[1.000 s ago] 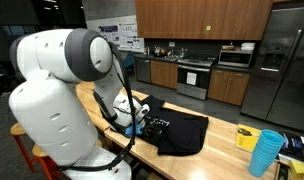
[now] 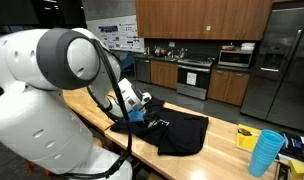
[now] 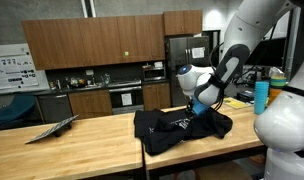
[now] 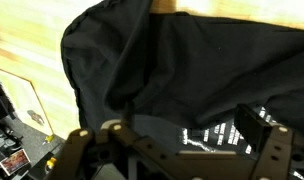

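A black cloth [image 2: 182, 130], which looks like a garment, lies spread and creased on the wooden table. In the wrist view the black cloth [image 4: 202, 75] fills most of the picture, with white stripes or print [image 4: 224, 134] near the bottom. My gripper stands open above it, its two fingers wide apart and nothing gripped between them. From the other side, the gripper [image 3: 194, 108] is low over the cloth [image 3: 177, 128], partly lost against the dark fabric. Whether the fingertips touch it, I cannot tell.
Blue cups [image 2: 265, 152] stand at the table's right end, near a yellow item [image 2: 248, 137] and other clutter. Bare wooden table [image 3: 72, 145] stretches away on the far side of the cloth. Kitchen cabinets and a fridge are well behind.
Over the last second or so the arm has shifted, and its wrist now sits somewhat higher in exterior view 1. The cloth looks much the same. The arm has shifted a little from where it was a second ago.
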